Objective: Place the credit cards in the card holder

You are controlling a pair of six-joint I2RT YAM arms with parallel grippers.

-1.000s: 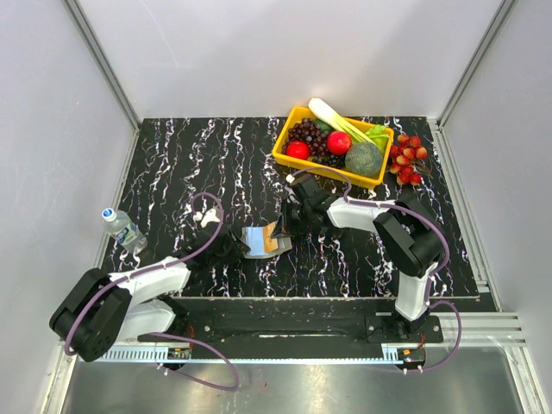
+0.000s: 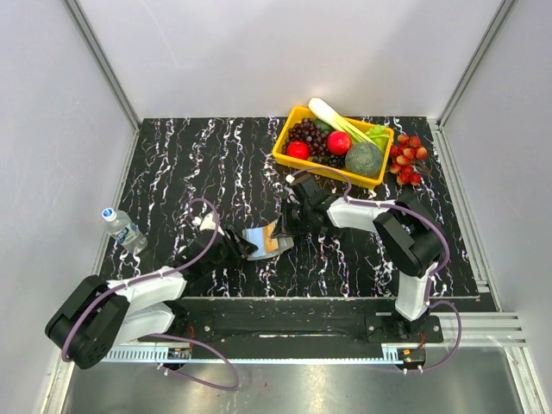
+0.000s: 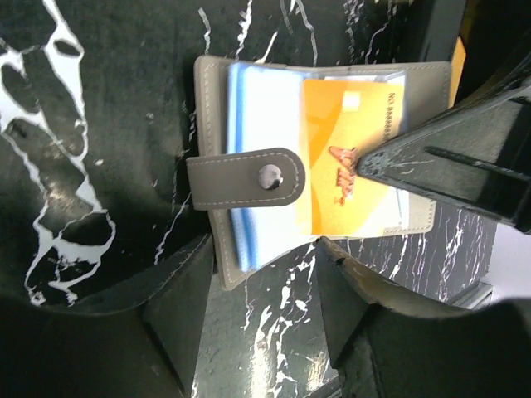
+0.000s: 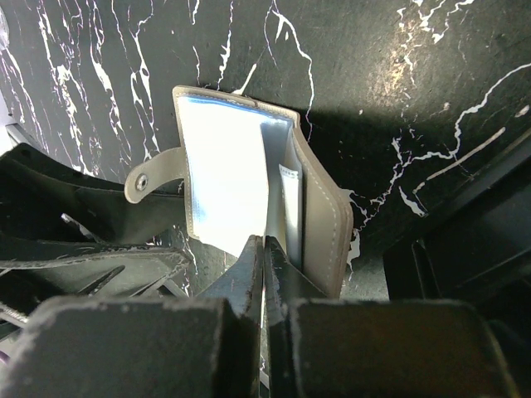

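Observation:
The grey-beige card holder (image 3: 217,91) lies spread open on the dark marbled table, its snap strap (image 3: 249,178) reaching across the clear sleeves. An orange card (image 3: 332,199) shows over the pale blue-edged sleeve; a bit of orange also peeks out past the holder's far edge. My left gripper is open at the strap-side edge of the holder, nothing held between its fingers. From the opposite side comes my right gripper, shut, its tips at the edge of an upright white leaf (image 4: 267,186). Whether that thin leaf is pinched cannot be made out.
A yellow basket (image 2: 278,153) of fruit and vegetables stands behind the right arm, with loose red fruit (image 2: 407,159) beside it. A water bottle (image 2: 125,230) lies at the left edge. The back left of the table is clear.
My left gripper has edged right, closer to the holder, and its fingers look wider apart. The right arm stays where it was, and the holder has shifted little.

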